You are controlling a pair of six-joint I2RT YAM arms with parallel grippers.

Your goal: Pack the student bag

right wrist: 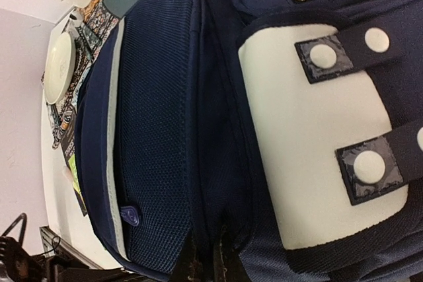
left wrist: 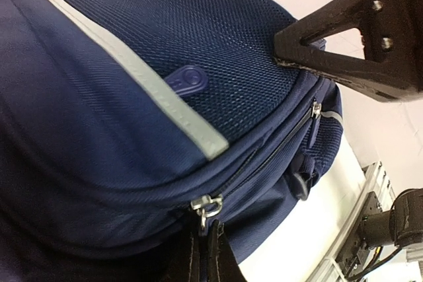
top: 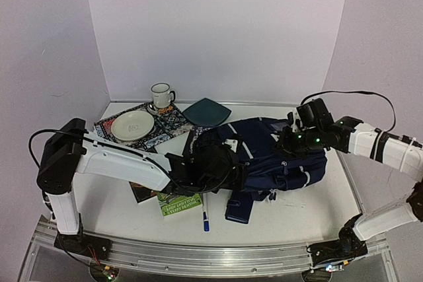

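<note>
The navy bag (top: 301, 170) lies on the table with a mesh panel and pale stripes. In the left wrist view, a metal zipper slider (left wrist: 206, 208) sits right above the tips of my left gripper, which is shut on its pull. My right gripper is shut on the bag's navy fabric near a seam; how much cloth it pinches is hidden. A green book (top: 178, 204), a blue-capped marker (top: 205, 219) and a dark blue wallet-like case (top: 238, 208) lie in front of the bag. A dark book (top: 141, 193) is partly under the left arm.
At the back left, a white plate (top: 132, 125) and a white mug (top: 162, 94) stand on a patterned mat (top: 106, 127). A dark green square plate (top: 206, 112) lies behind the bag. Clear table shows at the front right.
</note>
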